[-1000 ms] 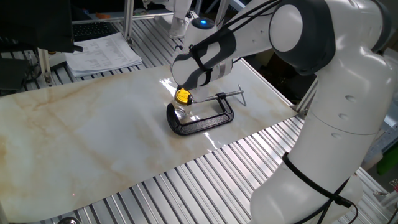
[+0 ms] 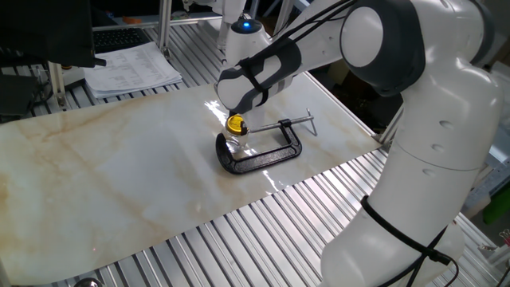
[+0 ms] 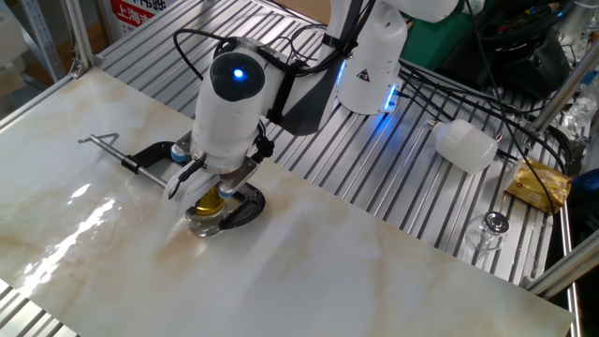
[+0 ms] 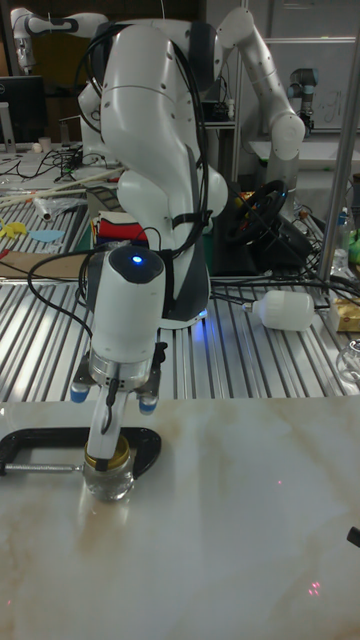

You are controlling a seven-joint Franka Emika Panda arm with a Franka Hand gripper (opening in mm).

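Note:
A small glass jar (image 3: 204,226) with a gold lid (image 2: 235,123) stands on the marble-patterned tabletop. Around it lies a black C-clamp (image 2: 261,161) with a long metal screw, the jar sitting inside its frame near the fixed end. My gripper (image 4: 110,452) points down at the lid. In exterior view 3 one pale finger (image 4: 104,429) reaches the lid's near side, its dark tip against the gold edge. The far finger is hidden, so how tightly the fingers stand around the lid does not show.
Most of the tabletop (image 2: 96,183) is bare. Behind it, on the slatted metal bench, are a white rounded container (image 3: 465,146), a small glass jar with a silver lid (image 3: 494,223) and a yellow packet (image 3: 538,185). Papers (image 2: 131,70) lie beyond the far edge.
Over the last second the wrist has turned and shifted slightly left in exterior view 1. The clamp has slid a little to the right. Little differs from a second ago.

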